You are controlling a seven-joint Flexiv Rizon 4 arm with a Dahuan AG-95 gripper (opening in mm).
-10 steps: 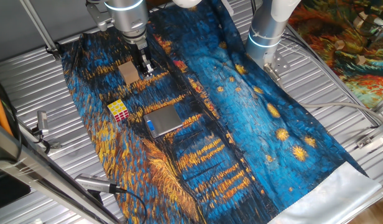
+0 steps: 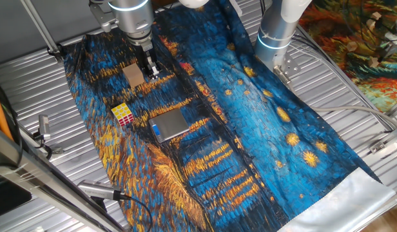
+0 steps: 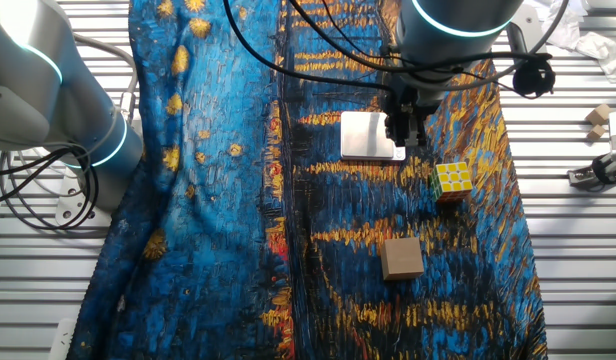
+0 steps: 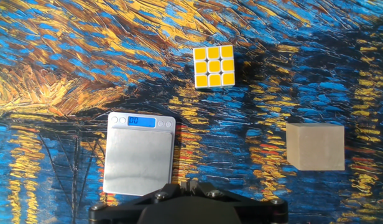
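My gripper is at the bottom edge of the wrist view, its black fingertips together with nothing visible between them. In exterior view 1 the gripper (image 2: 153,75) hangs over the cloth, close to a plain brown block (image 2: 133,75) in the image. A silver scale (image 4: 139,158) with a lit blue display lies ahead and left of the fingers in the wrist view. The puzzle cube (image 4: 214,66), yellow face up, sits farther off, near the top centre. To the right rests the brown block (image 4: 316,147). All three objects stand apart from one another.
A painted-pattern cloth (image 2: 218,129) covers much of the slatted metal table (image 2: 37,96), with folds on its blue side. Cables (image 3: 318,75) loop near the arm in exterior view 2. Bare cloth separates the objects.
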